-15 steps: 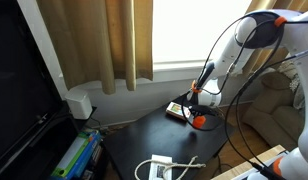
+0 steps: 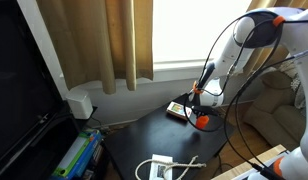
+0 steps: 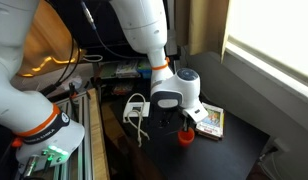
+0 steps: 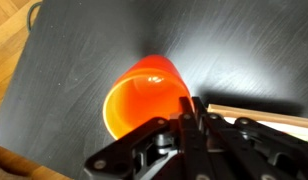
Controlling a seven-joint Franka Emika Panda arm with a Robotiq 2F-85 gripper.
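Observation:
An orange-red cup [image 4: 144,82] shows its open mouth in the wrist view. My gripper is shut on its rim, at the side of the cup nearer the fingers. In exterior view 2 the cup [image 3: 185,139] is just below my gripper [image 3: 188,124], over the dark table. Exterior view 1 shows the cup [image 2: 202,121] partly behind cables of the arm. Whether its base touches the table cannot be told.
A book or flat box [image 3: 210,122] lies on the dark table [image 2: 144,136] close beside the gripper. A white power strip [image 2: 161,168] with a cord occupies the near edge. The table's middle is clear.
Along with the gripper, the cup has shifted slightly to the right in exterior view 1. Other things look unmoved.

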